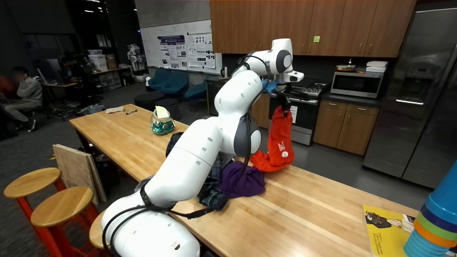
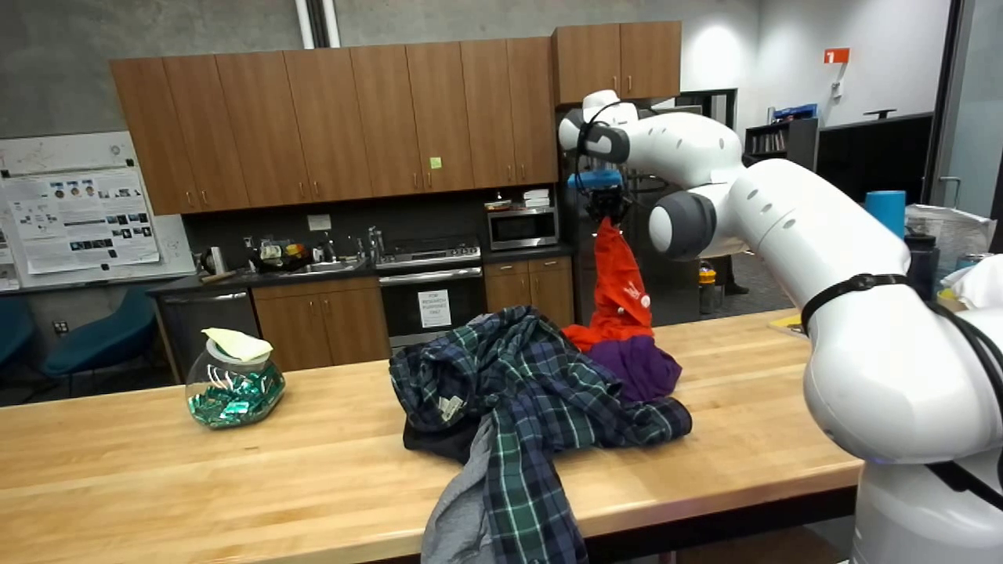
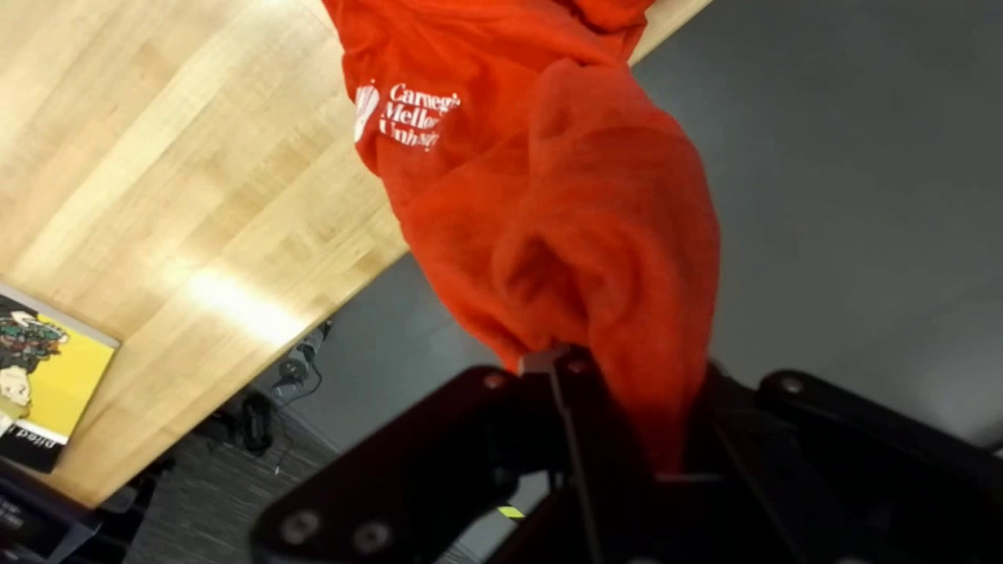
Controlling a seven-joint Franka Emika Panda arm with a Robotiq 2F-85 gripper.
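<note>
A red garment (image 1: 280, 141) with white Carnegie Mellon lettering hangs from my gripper, which is shut on a bunched fold of it. Its lower end still rests on the table by the far edge, seen in both exterior views. The purple garment (image 1: 242, 180) lies crumpled against it. Beside that, a heap with a dark green plaid shirt (image 2: 536, 366) spreads over the table, and a grey cloth (image 2: 461, 503) drapes toward the near edge. In the wrist view the red fabric covers part of the fingers.
A glass bowl of green-wrapped items (image 2: 235, 385) stands on the wooden table (image 2: 310, 470). At the table's other end are a yellow book (image 1: 385, 229) and stacked coloured cups (image 1: 432, 222). The tabletop between book and clothes is clear.
</note>
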